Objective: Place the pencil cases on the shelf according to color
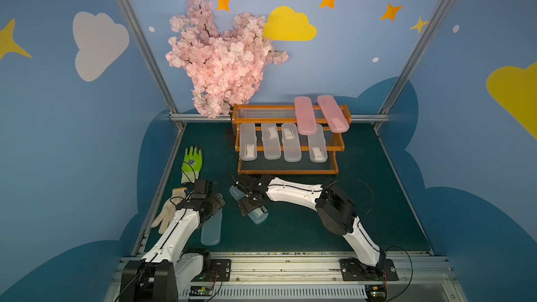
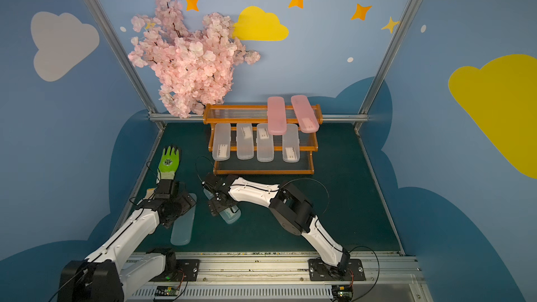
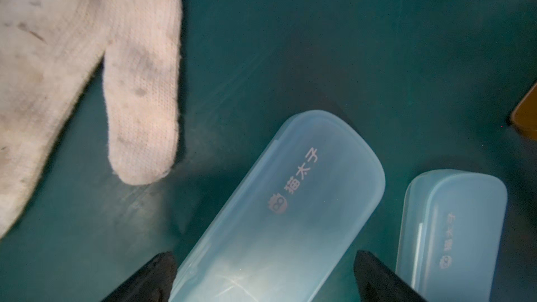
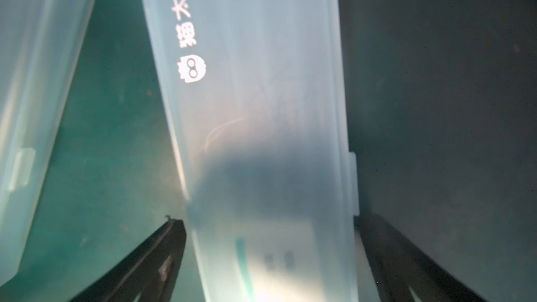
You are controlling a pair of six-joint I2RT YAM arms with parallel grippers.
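Two light-blue pencil cases lie on the green mat. My left gripper is low over the left case (image 3: 291,212), fingers wide open either side of it. My right gripper is open around the angled case (image 4: 251,106), one finger at each long side. On the wooden shelf (image 1: 288,172), two pink cases (image 1: 304,114) rest on the top tier and several clear cases (image 1: 271,141) on the middle tier; the bottom tier shows bare.
A white glove (image 3: 139,123) and a green glove (image 1: 191,162) lie at the mat's left. Pink blossoms (image 1: 223,61) hang behind the shelf's left end. The mat's right is clear.
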